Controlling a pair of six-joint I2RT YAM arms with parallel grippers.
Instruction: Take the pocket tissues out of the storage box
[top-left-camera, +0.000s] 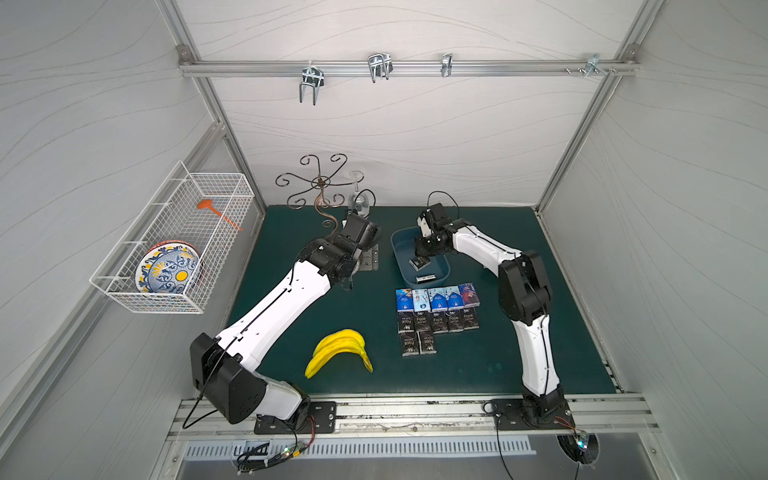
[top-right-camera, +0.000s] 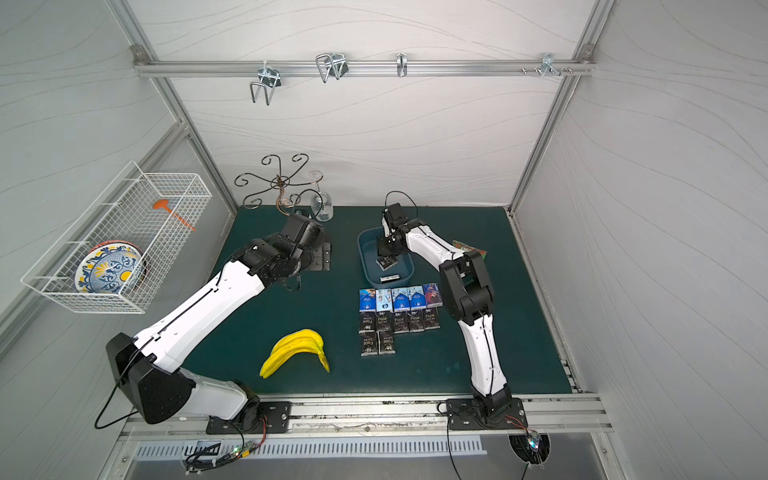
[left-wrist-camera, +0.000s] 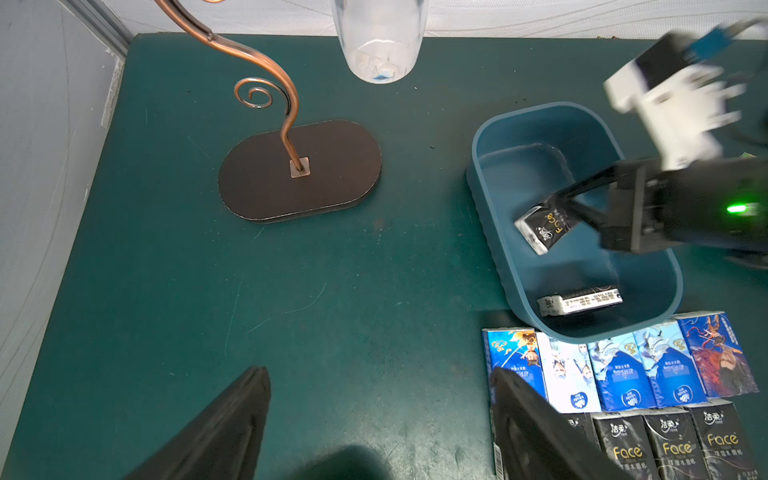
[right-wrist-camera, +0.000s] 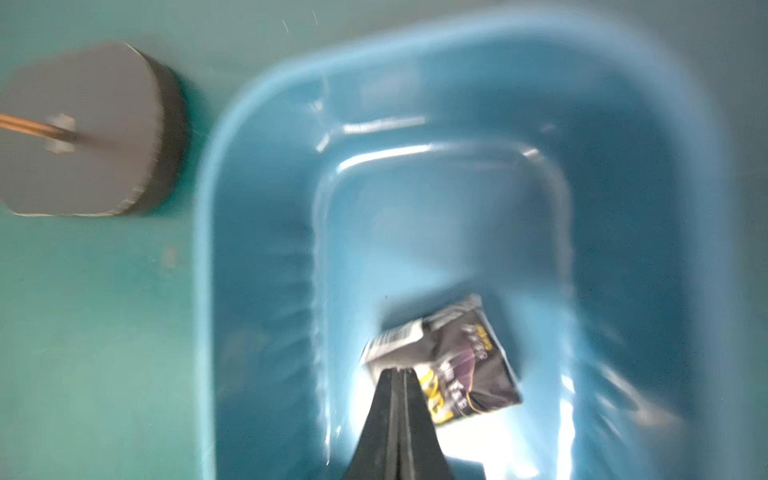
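A blue storage box (left-wrist-camera: 497, 232) holds two black tissue packs. One black tissue pack (right-wrist-camera: 464, 360) lies turned at an angle on the box floor. The other black tissue pack (left-wrist-camera: 580, 301), showing a white label, rests by the box's near wall. Inside the box my right gripper is shut, its fingertips together with nothing between them. In the right wrist view they overlap the angled pack, which lies outside the fingers. My left gripper stands open and empty, well to the left of the box.
Rows of blue packs (top-left-camera: 438, 299) and black packs (top-left-camera: 419, 342) lie in front of the box. A stand with a dark base (left-wrist-camera: 300, 170) and a clear cup (left-wrist-camera: 381, 40) are left of it. Bananas (top-left-camera: 339, 350) lie front left. Bare table separates them.
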